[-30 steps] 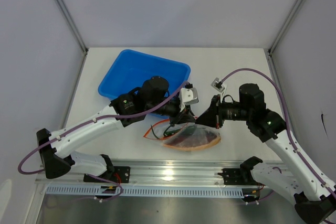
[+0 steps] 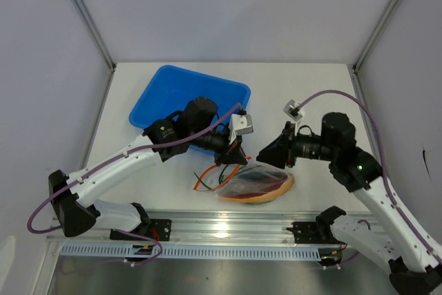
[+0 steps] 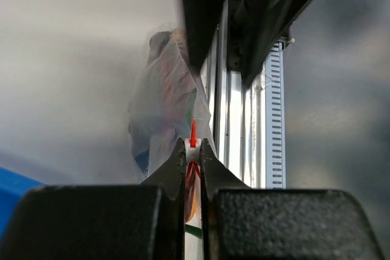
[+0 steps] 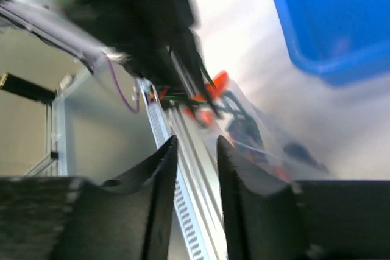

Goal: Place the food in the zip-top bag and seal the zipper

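Note:
The clear zip bag (image 2: 255,186) lies at the table's front, with red and brownish food inside and an orange-and-green zipper edge. My left gripper is shut on the bag's white zipper slider, above the orange strip. My right gripper (image 2: 269,160) hangs over the bag to the right of the left one; in its wrist view its fingertips (image 4: 167,146) are a little apart, with nothing clearly between them. The left gripper's dark body fills the upper left of that view, blurred.
A blue tray (image 2: 173,88) stands at the back left, behind my left arm. The table (image 2: 297,88) is bare at the back right. The metal front rail (image 2: 221,220) runs just below the bag.
Both grippers have drawn slightly apart: the left has moved a little leftward, the right a little rightward. The bag's zipper edge has shifted slightly with them.

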